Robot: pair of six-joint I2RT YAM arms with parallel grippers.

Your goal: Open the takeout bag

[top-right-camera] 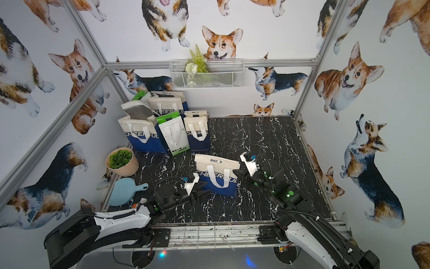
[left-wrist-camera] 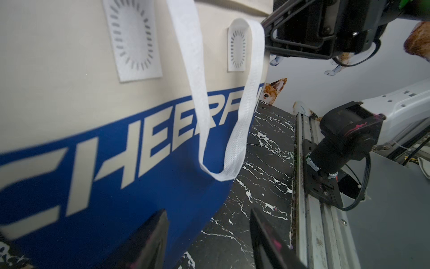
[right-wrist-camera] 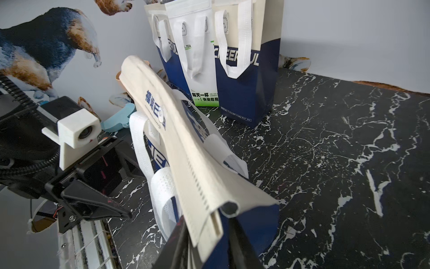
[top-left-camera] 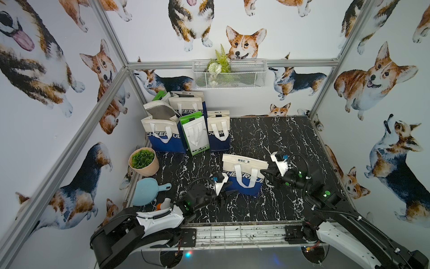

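The cream and blue takeout bag (top-left-camera: 244, 172) stands upright at the front middle, its top folded over and white handles hanging. My left gripper is open low beside the bag's front, its fingers near the blue lower part. My right gripper is at the bag's right top corner, with the folded flap (right-wrist-camera: 197, 188) reaching down between its fingers; whether it grips the flap is unclear.
Several other bags (top-left-camera: 163, 134) stand at the back left. A potted plant (top-left-camera: 143, 162) and a blue dustpan (top-left-camera: 144, 192) are at the left. The back right of the table (top-left-camera: 282, 134) is clear.
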